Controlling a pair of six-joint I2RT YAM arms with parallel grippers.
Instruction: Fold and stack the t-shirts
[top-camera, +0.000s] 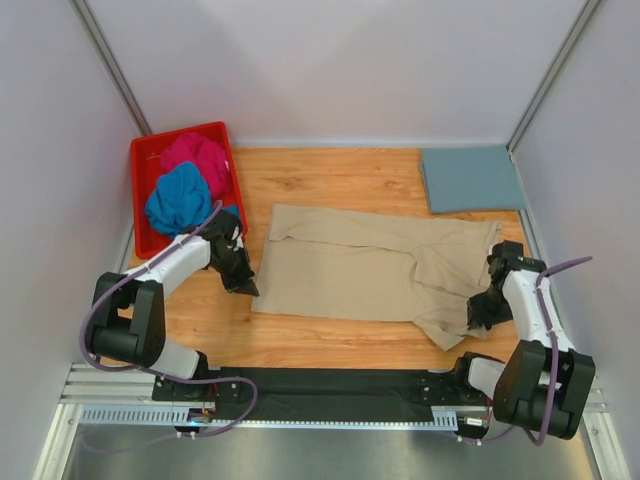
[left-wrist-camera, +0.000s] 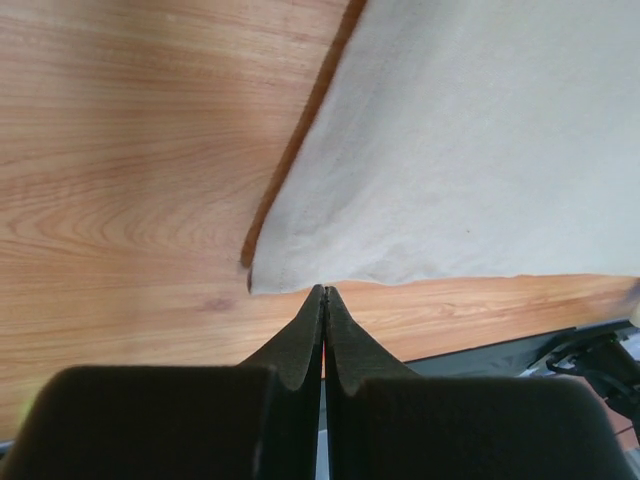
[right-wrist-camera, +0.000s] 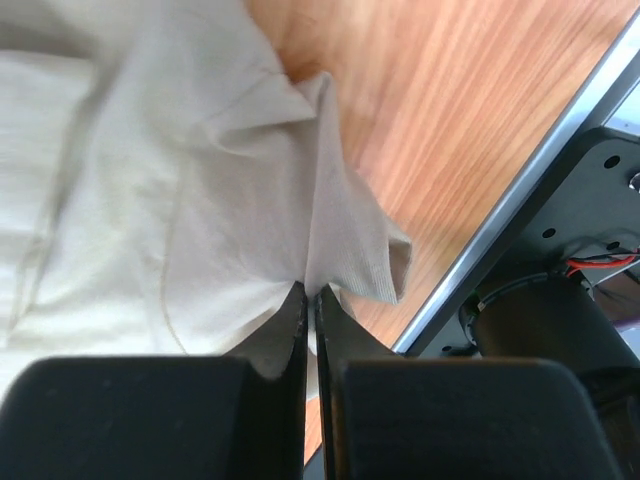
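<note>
A beige t-shirt (top-camera: 345, 275) lies spread across the table, mostly flat, with wrinkles and a bunched sleeve toward its right end. My left gripper is shut at the shirt's near left corner. Its fingertips meet beside the hem, and no cloth shows between them. The corner (left-wrist-camera: 272, 272) rests on the wood left of the tips. At the other end, my right gripper is shut on the t-shirt, pinching a gathered fold (right-wrist-camera: 345, 235) by the ribbed hem. In the top view the right arm hides part of that end.
A red bin (top-camera: 143, 190) at the back left holds a magenta cloth (top-camera: 200, 158) and a blue cloth (top-camera: 178, 198). At the back right lies a flat blue-grey board (top-camera: 470, 180). Bare wood (top-camera: 330, 345) shows in front of the shirt and behind it.
</note>
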